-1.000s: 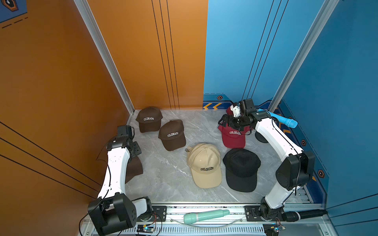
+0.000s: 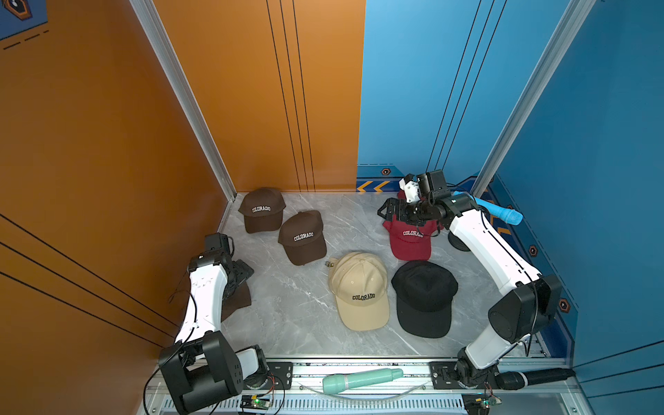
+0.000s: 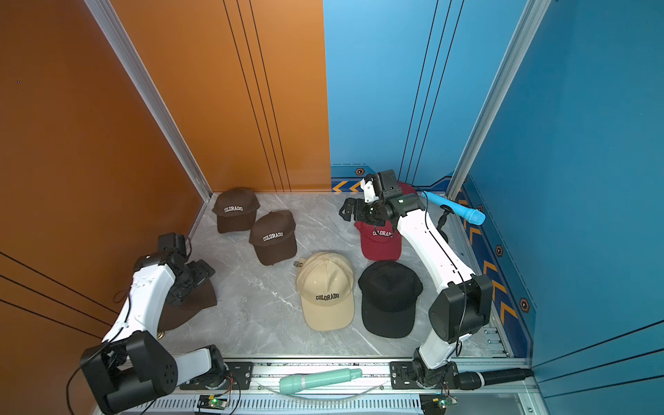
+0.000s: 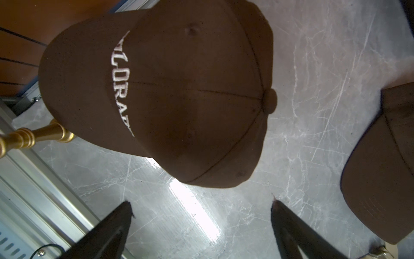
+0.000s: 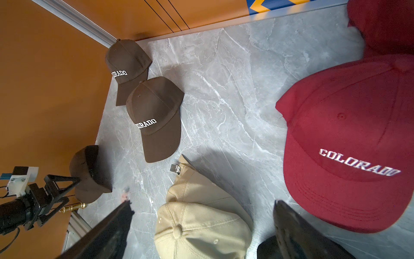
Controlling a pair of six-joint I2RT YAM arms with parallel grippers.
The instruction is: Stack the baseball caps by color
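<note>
Brown caps lie at left: one (image 2: 262,211) at the back, another (image 2: 301,238) beside it, a third (image 4: 202,99) under my open left gripper, which has nothing between its fingers. A beige cap (image 2: 358,290) and a black cap (image 2: 424,297) lie side by side at the front middle. A red cap (image 5: 345,142) sits at the back right, with another red cap (image 5: 383,21) behind it. My right gripper (image 3: 349,211) hovers open over the red caps' left side, empty. A dark item, partly hidden by the right arm, sits at the right of the red caps.
Orange and blue walls (image 2: 110,138) enclose the grey marble table (image 2: 283,318). A blue tube (image 2: 505,213) is at the back right corner. Bare table shows between the brown and red caps and at the front left.
My left gripper has moved slightly downward in the top left view since about a second ago. My right gripper has edged up and left. The caps are unchanged.
</note>
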